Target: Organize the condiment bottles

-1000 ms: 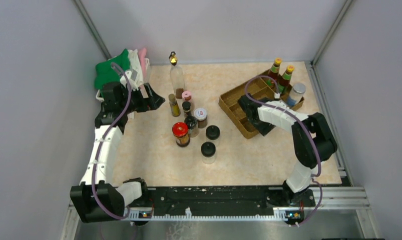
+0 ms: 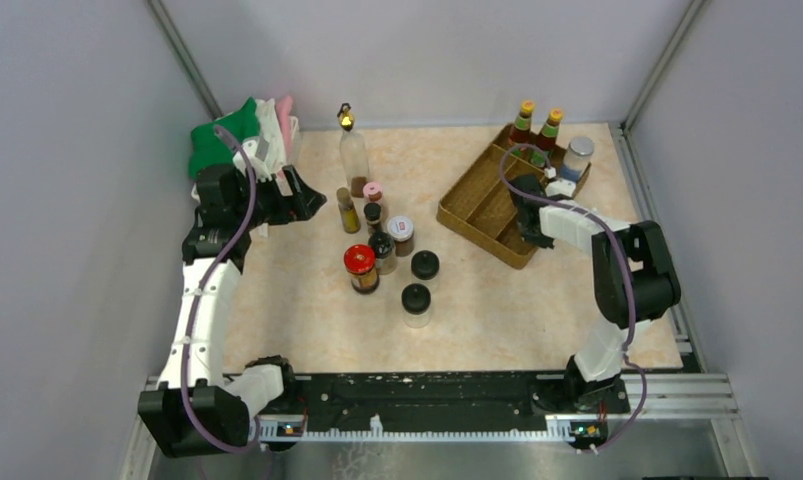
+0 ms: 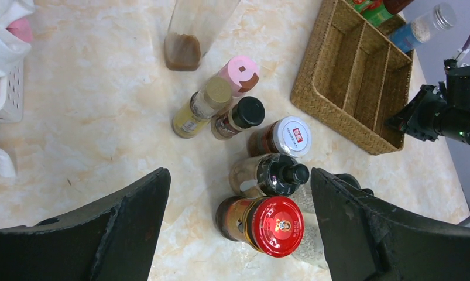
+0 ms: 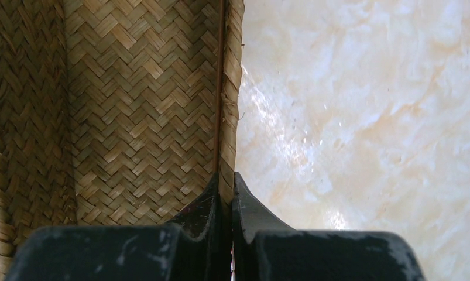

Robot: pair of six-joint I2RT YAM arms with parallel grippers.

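Note:
The woven divided basket point(image 2: 466, 203) lies angled at the right of the table. My right gripper is shut on its wall, one finger on either side of the thin woven rim point(image 4: 229, 99). Two dark bottles with yellow caps point(image 2: 526, 107) and a jar with blue contents point(image 3: 412, 34) stand in the basket's back compartments. Mid-table is a loose cluster: a red-lidded jar point(image 3: 277, 225), a black-capped bottle point(image 3: 261, 175), a white-lidded jar point(image 3: 293, 136), a pink-lidded bottle point(image 3: 242, 74) and others. Above the table left of them, my left gripper point(image 2: 312, 194) stays open and empty.
A tall clear bottle point(image 2: 354, 163) rises at the back. Two black-lidded jars point(image 2: 425, 264) stand nearer the front. At the back left is a white bin with green cloth point(image 2: 220, 140). Left and front table areas are bare.
The basket has turned, its back end with the bottles and blue jar swinging left. My right gripper has shifted slightly right along with the basket's near corner. The left arm has barely moved.

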